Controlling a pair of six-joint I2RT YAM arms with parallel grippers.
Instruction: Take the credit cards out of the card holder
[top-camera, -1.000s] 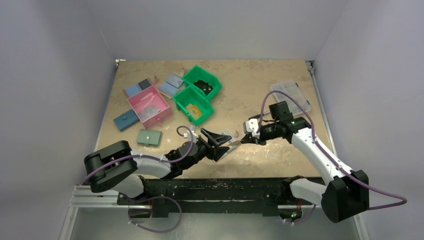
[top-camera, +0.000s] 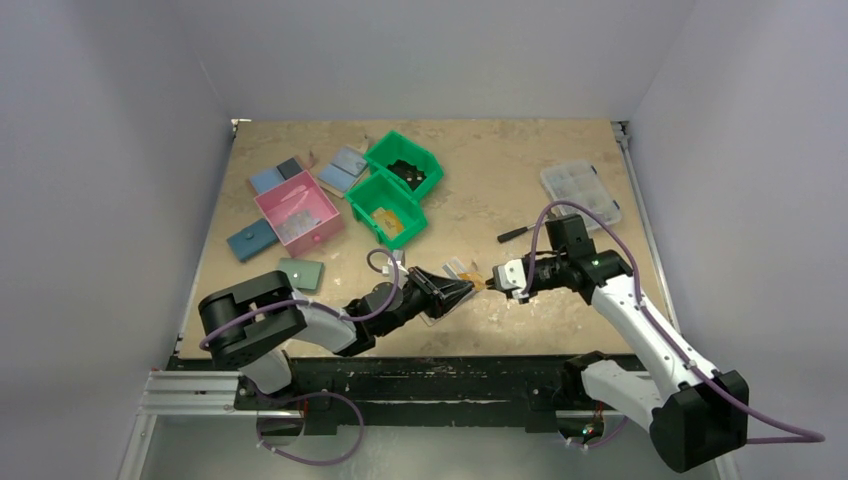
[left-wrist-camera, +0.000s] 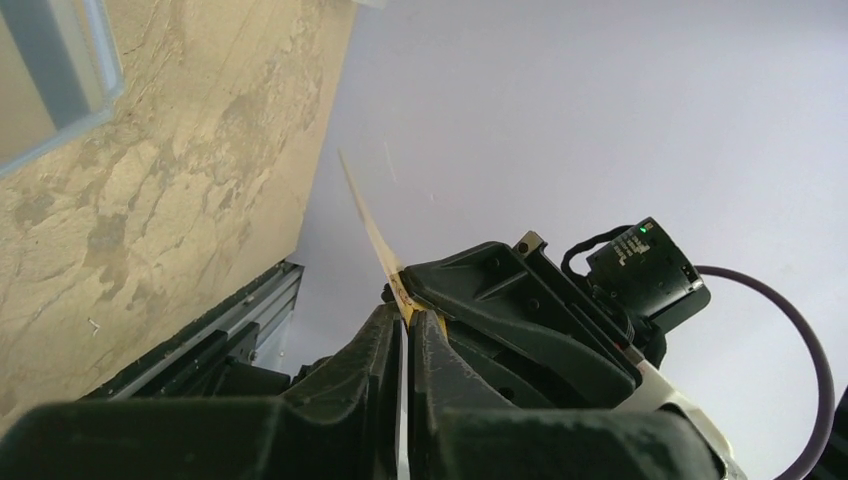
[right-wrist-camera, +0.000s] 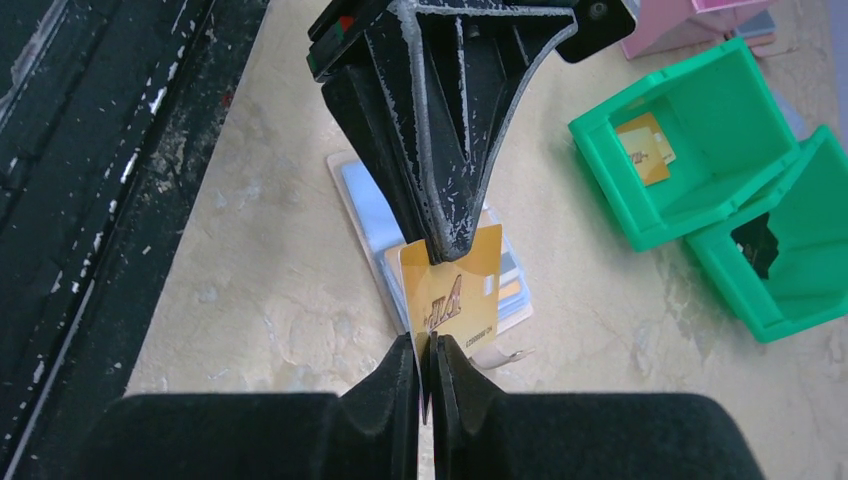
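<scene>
A yellow card (right-wrist-camera: 462, 300) is upright between both grippers, above the card holder (right-wrist-camera: 368, 207), which lies on the table with blue flap and more cards. My left gripper (top-camera: 467, 285) has its fingertips on the card's upper part in the right wrist view; in the left wrist view they are shut, with the card at them. My right gripper has its fingertips close together at the card's lower edge; how tightly they close on it is hard to tell.
Two green bins (top-camera: 411, 227) stand behind, one with yellow cards. A pink box (top-camera: 332, 225), several wallets, a clear organiser (top-camera: 550, 176) and a dark-handled tool (top-camera: 512, 234) lie around. The table's front edge is near.
My right arm has shifted slightly toward the front and right. My left arm moved right and a little up in the top view. The yellow card now shows more clearly between them.
</scene>
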